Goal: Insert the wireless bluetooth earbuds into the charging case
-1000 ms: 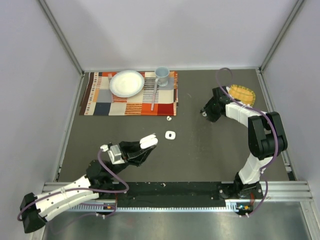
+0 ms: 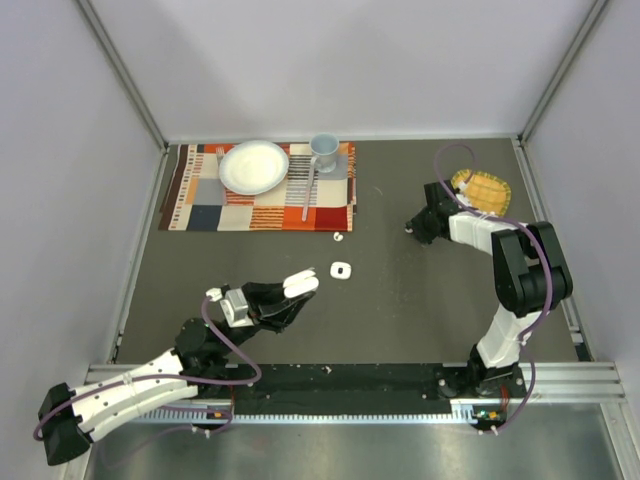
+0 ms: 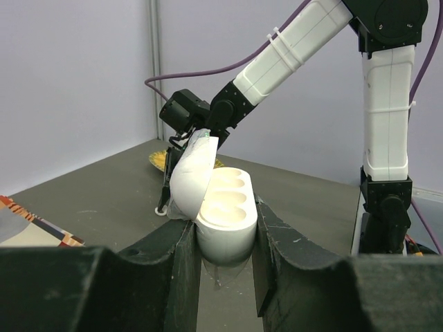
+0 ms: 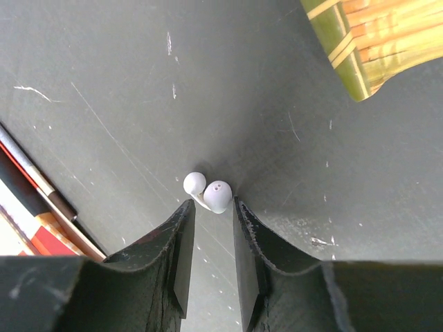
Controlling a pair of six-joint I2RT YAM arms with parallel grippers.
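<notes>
My left gripper is shut on the white charging case (image 3: 225,214), held upright with its lid flipped open and its slots showing, low-centre in the top view. My right gripper is part open over the grey table, with a white earbud (image 4: 218,197) just at its fingertips and a second small white round part beside it, toward the upper left. In the top view, a small white piece (image 2: 338,236) and a white rounded square piece (image 2: 340,270) lie mid-table.
An orange striped placemat (image 2: 200,210) holds a plate (image 2: 254,167), a mug (image 2: 325,146) and cutlery at the back left. A yellow woven basket (image 2: 485,191) sits at the back right, beside the right arm. The centre of the table is mostly clear.
The right arm has shifted slightly around the spot where the earbud lies. The left arm and case are nearly unchanged.
</notes>
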